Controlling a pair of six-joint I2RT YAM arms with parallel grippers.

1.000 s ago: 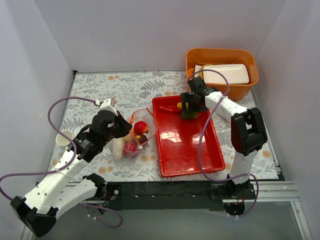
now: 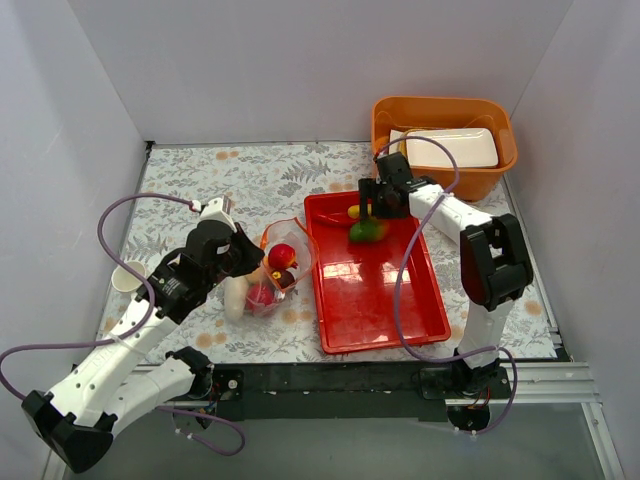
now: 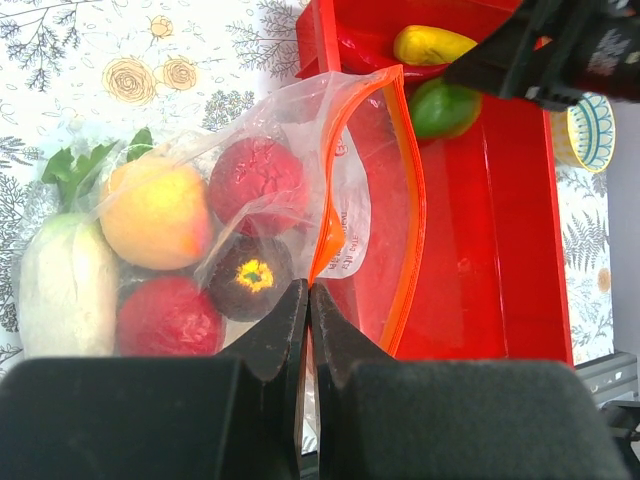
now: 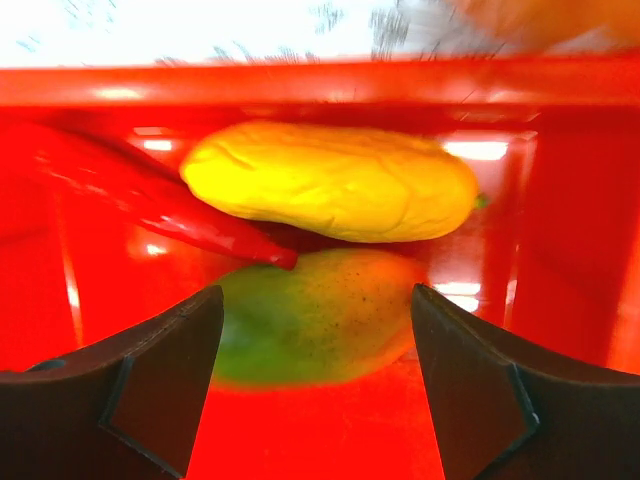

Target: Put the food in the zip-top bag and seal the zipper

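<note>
A clear zip top bag [image 3: 270, 215] with an orange zip edge [image 3: 412, 200] lies left of the red tray, its mouth towards the tray. Inside show a peach [image 3: 157, 212], red round fruits [image 3: 258, 185], a dark mangosteen [image 3: 250, 277] and a long white vegetable [image 3: 68, 285]. My left gripper is shut on the bag's orange rim. In the tray lie a green-and-red mango [image 4: 310, 318], a yellow oblong food [image 4: 330, 182] and a red chili [image 4: 150, 195]. My right gripper stands open above the mango, one finger towards either end of it.
The red tray [image 2: 380, 310] is bare across its front part. An orange bin [image 2: 440, 108] with a white box inside stands at the back right. A white cup [image 2: 128, 277] is beside the left arm. Patterned cloth [image 2: 270, 180] behind the bag is clear.
The right arm's gripper now sits a little further left. More of the mango and yellow food shows in the top view. The left arm and bag stayed still.
</note>
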